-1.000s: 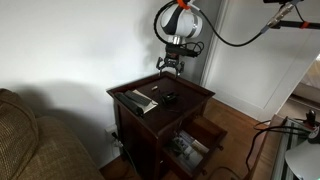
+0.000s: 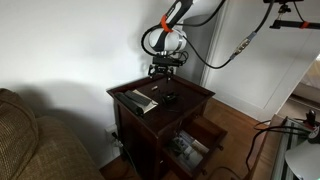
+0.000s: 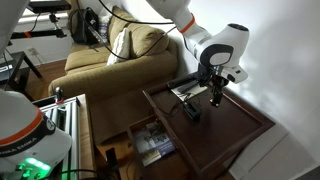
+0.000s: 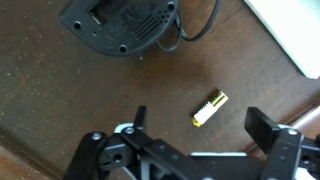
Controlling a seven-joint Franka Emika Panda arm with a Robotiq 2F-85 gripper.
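A small stick-like object (image 4: 209, 108), pale with a yellow end and dark marks, lies on the brown cabinet top (image 4: 70, 100). Above it in the wrist view is my gripper, its fingers wide apart with only bare surface and the small object seen between them. Exterior view 1 has the gripper (image 2: 162, 71) pointing down over the back part of the cabinet top, still above the surface. From the other side, the gripper (image 3: 226, 86) also shows open and empty.
A black device (image 4: 120, 22) with a cable sits close by, with a white flat item (image 2: 143, 101) to its left in exterior view 1. Below, a drawer (image 3: 152, 140) stands open with several things inside. A wall (image 2: 70, 50) rises behind the cabinet.
Over the last second my gripper has come down toward the cabinet top and shifted left in exterior view 1. Objects on the cabinet have stayed put.
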